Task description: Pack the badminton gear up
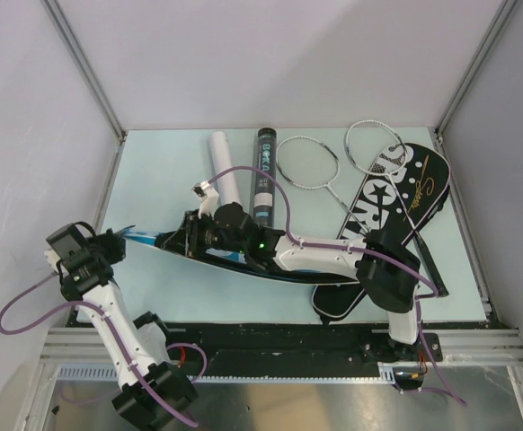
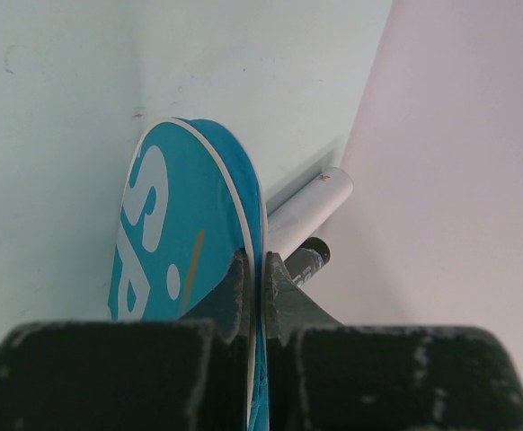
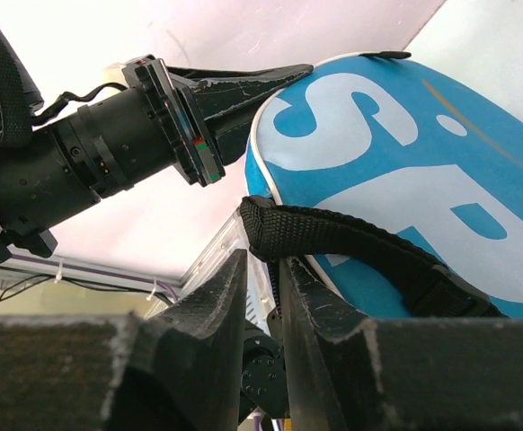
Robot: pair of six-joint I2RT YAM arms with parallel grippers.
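A blue racket bag [image 3: 369,135] with white lettering and pale piping stretches from the left side under my right arm. My left gripper is shut on one edge of it, at the bag's left end in the top view. At the bag's border, a black strap [image 3: 333,232] loops in front of my right gripper. Its fingers stand a little apart, with a dark strip showing in the gap; whether they touch the strap is unclear. Two rackets, each with its oval head [image 1: 307,162] bare, lie at the back right.
A white tube [image 1: 225,166] and a black tube [image 1: 264,171] lie at the back middle. Under the rackets rests a black-and-white bag [image 1: 414,184]. The table's back left [image 1: 167,171] and front left are clear.
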